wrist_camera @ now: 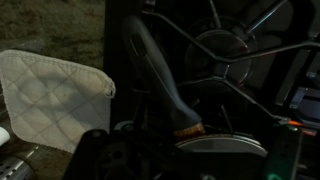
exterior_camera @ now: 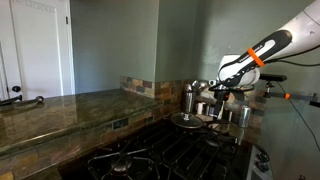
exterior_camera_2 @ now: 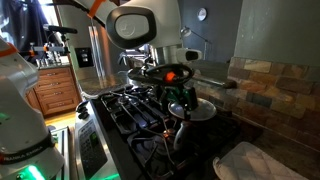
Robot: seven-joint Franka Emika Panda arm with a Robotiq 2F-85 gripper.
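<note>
A pan (exterior_camera: 186, 121) with a lid sits on the black stove, its dark handle (exterior_camera: 217, 122) pointing right in exterior view 1. In exterior view 2 the lidded pan (exterior_camera_2: 203, 108) is partly hidden behind my gripper. My gripper (exterior_camera: 217, 108) hangs above the handle side of the pan. Seen from the wrist, the gripper is open, with fingers wide apart at the lower left and lower right. The pan's handle (wrist_camera: 158, 72) runs up and left from the light rim (wrist_camera: 222, 145) at the bottom. Nothing is visibly gripped.
A quilted, light pot holder (wrist_camera: 55, 98) lies on the counter left of the stove in the wrist view. Grates (wrist_camera: 225, 55) surround the handle. Bottles and containers (exterior_camera: 190, 100) stand by the back wall. Bare counter (exterior_camera: 75, 115) stretches left in exterior view 1.
</note>
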